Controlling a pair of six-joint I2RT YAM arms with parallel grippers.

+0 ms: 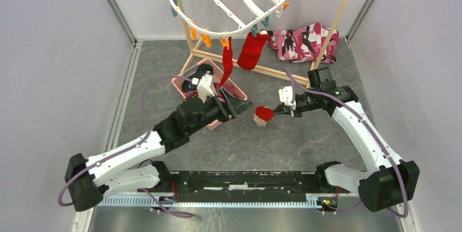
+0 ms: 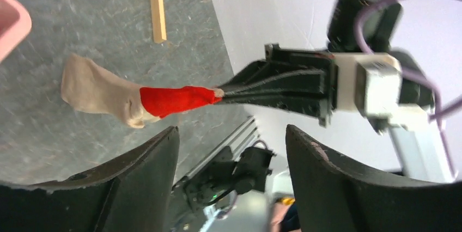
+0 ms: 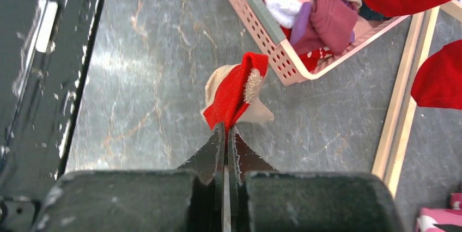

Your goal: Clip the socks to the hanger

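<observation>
A red and beige sock (image 1: 263, 114) hangs from my right gripper (image 1: 277, 111), which is shut on the end of its red part. In the left wrist view the sock's beige part (image 2: 98, 87) droops away from that grip. My left gripper stands open near the sock, its fingers apart and nothing between them. Over the back of the floor is the white round hanger (image 1: 223, 32) with orange and teal clips (image 1: 205, 40) along its rim. Two red socks (image 1: 251, 51) hang below it at the front.
A pink basket (image 3: 289, 60) full of socks and other cloth stands on the floor behind my left gripper. The wooden stand's bars (image 1: 272, 72) cross the back. A pink camouflage bundle (image 1: 305, 44) lies at the back right. Open floor lies in front.
</observation>
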